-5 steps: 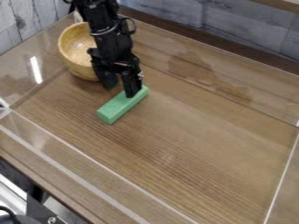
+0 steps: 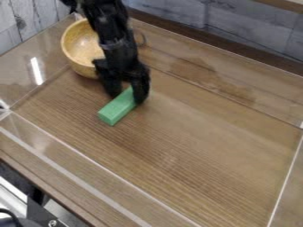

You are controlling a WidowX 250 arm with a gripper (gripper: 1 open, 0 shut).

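Observation:
The black gripper [image 2: 123, 82] hangs from the top of the camera view, its tips down at the far end of a green rectangular block [image 2: 117, 108], which lies on the wooden table. The image is blurred, so whether the fingers grip the block cannot be told.
A yellow bowl [image 2: 78, 44] sits at the back left, just left of the arm. The right side and front of the wooden table [image 2: 213, 133] are clear.
The gripper looks slightly lower over the block's far end, and the view of it is more blurred. The block and bowl have barely changed.

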